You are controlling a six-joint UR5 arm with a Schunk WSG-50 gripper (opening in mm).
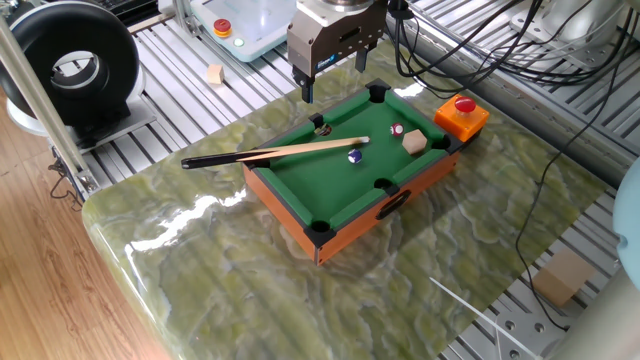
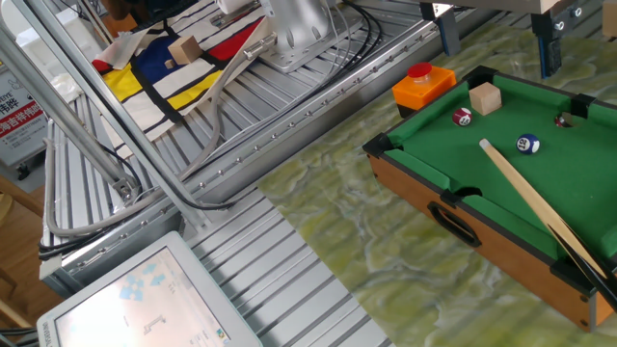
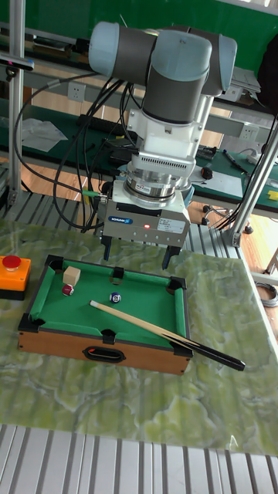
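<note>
A toy pool table (image 1: pixel 320 180) with green felt and orange-brown sides rests on the marbled mat. Across its end rail lies a cue (image 1: pixel 270 153), black handle overhanging the edge and pale tip on the felt. Near that tip is a blue-and-white ball (image 2: pixel 527 144); a red-and-white ball (image 2: pixel 462 117) sits beside a wooden cube (image 2: pixel 485 98) close to a corner. Above the table's far long side hangs my gripper (image 3: pixel 135 251), its two fingers wide apart and pointing down, nothing between them. A small dark-red item (image 2: pixel 563 120) shows at the far middle pocket, too small to make out.
An orange box with a red button (image 1: pixel 461 117) stands just off the table's corner. Cables (image 1: pixel 470 60) hang behind the mat. The marbled mat (image 1: pixel 190 270) is bare at the near left. Another wooden block (image 1: pixel 215 74) lies on the slatted surface.
</note>
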